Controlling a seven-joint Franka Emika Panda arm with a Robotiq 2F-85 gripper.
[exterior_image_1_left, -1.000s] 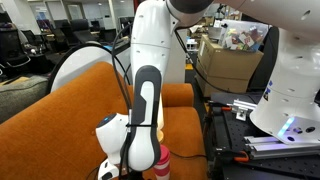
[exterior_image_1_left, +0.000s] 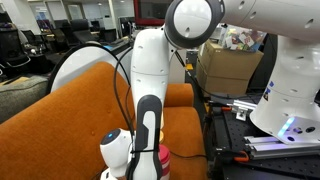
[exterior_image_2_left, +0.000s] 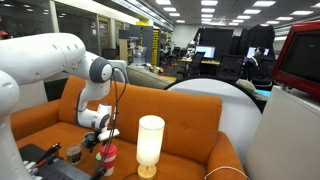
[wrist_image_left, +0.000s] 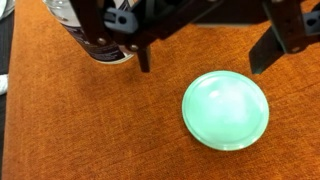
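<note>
A shiny mint-green disc (wrist_image_left: 225, 110), round like a lid, lies on the orange cushion in the wrist view. My gripper is open above it, with dark fingers (wrist_image_left: 268, 50) spread wide. The disc sits just below the gap in that picture, nearer the right finger, and nothing shows between the fingers. Close by the left finger stands a container with a dark printed label (wrist_image_left: 88, 40), partly cut off. In the first exterior view the arm (exterior_image_1_left: 148, 115) reaches down to the seat, and its fingertips fall outside the picture.
A red container (exterior_image_2_left: 108, 157) and a lit white lamp (exterior_image_2_left: 150, 142) stand on the orange sofa close to the arm. A small can (exterior_image_2_left: 74, 153) is nearer the front edge. The sofa seat right of the lamp is clear.
Seen from the first exterior view, the arm has shifted right and lower. It now covers part of the red container that showed more fully a second ago.
</note>
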